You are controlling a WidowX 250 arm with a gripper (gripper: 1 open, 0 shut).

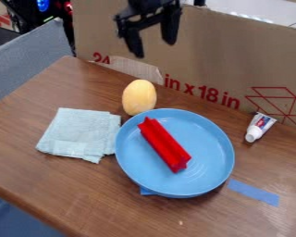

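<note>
The black gripper (151, 39) hangs at the top centre, open, in front of the cardboard, well above the things on the table. Below it stands a pale yellow egg-shaped object (140, 96). A red bar (165, 143) lies on a blue plate (203, 169). A folded pale cloth (78, 135) is at the left, and a white tube (261, 127) lies at the right.
A cardboard wall (225, 60) with printed text spans the back. A grey padded edge (29, 66) runs along the left. The wooden table (77, 194) is clear at the front left. Blue tape shows beside and under the plate.
</note>
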